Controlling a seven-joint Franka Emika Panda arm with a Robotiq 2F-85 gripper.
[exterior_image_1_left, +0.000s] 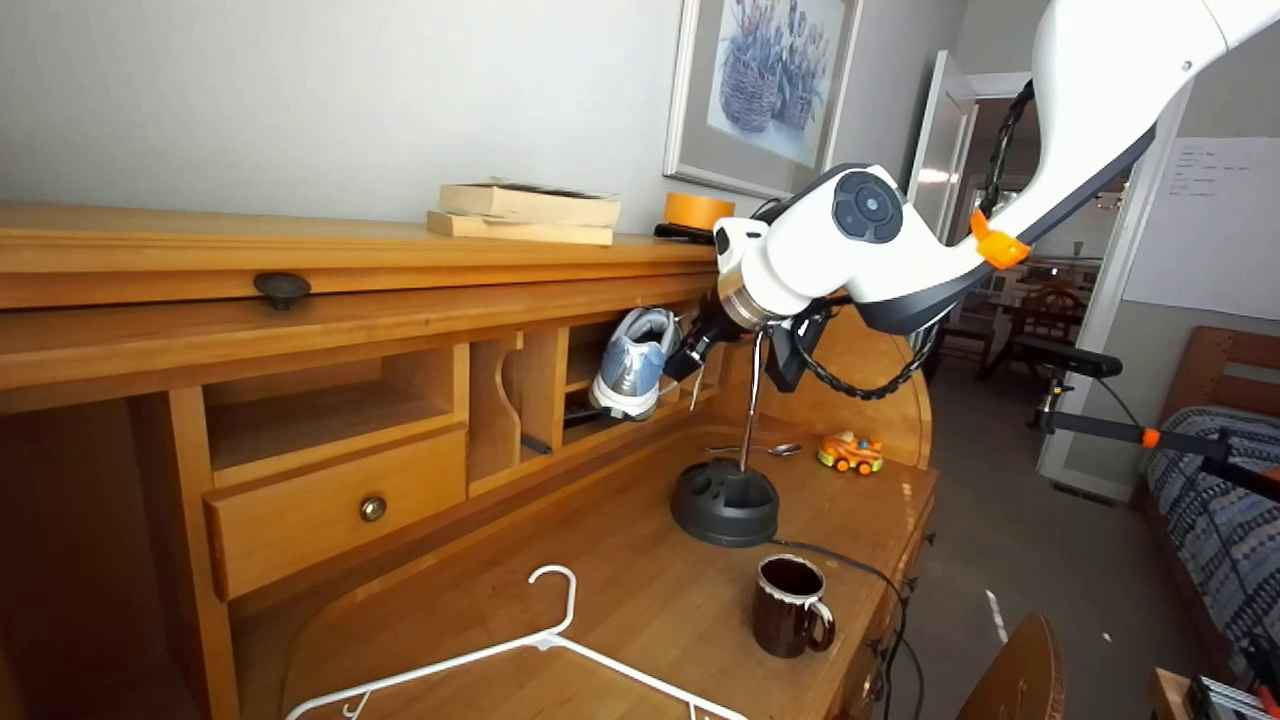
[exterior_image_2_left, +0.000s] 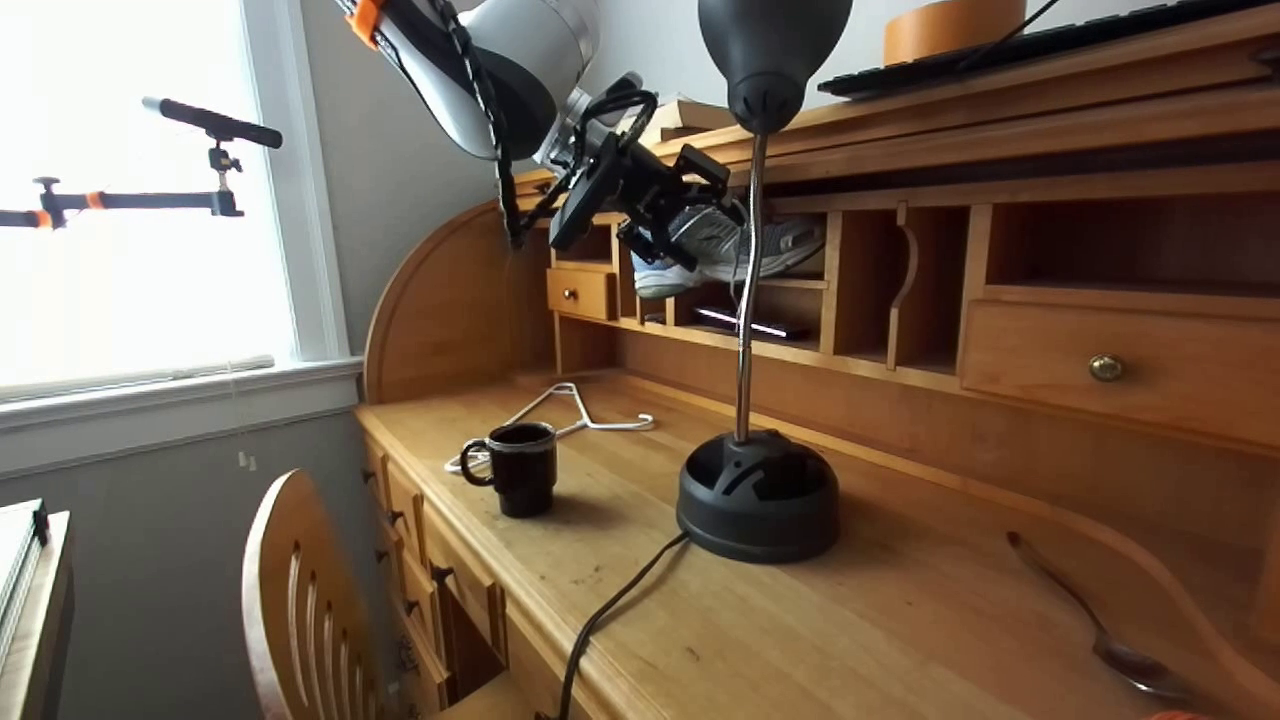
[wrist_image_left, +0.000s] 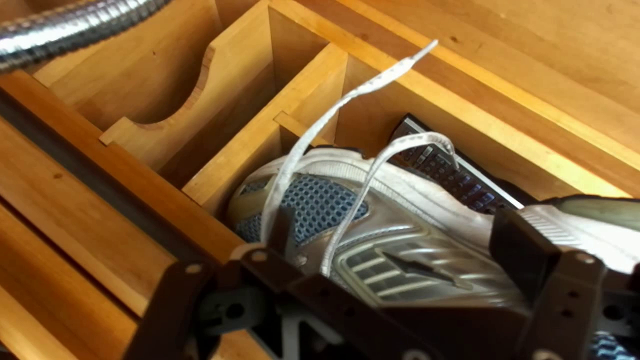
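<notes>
A grey and blue running shoe (exterior_image_1_left: 633, 365) juts from a cubby in the desk's hutch, its heel toward the room in exterior view 1. From the side, its toe (exterior_image_2_left: 786, 244) lies inside the cubby. My gripper (exterior_image_2_left: 708, 214) is open beside the shoe's flank. In the wrist view the two fingers (wrist_image_left: 520, 249) stand apart over the silvery side of the shoe (wrist_image_left: 420, 264), and a white lace (wrist_image_left: 354, 93) trails loose across it. Whether the pads touch the shoe cannot be told. Beneath the shoe, a dark remote (wrist_image_left: 459, 165) rests in the cubby.
A black desk lamp (exterior_image_2_left: 758, 510) stands close to the arm, its metal neck (exterior_image_1_left: 753, 402) near the gripper. On the desk lie a brown mug (exterior_image_1_left: 789, 606), a white hanger (exterior_image_1_left: 546, 640), a spoon (exterior_image_2_left: 1134, 660) and a toy car (exterior_image_1_left: 851, 452). Wooden dividers (wrist_image_left: 270, 129) flank the cubby.
</notes>
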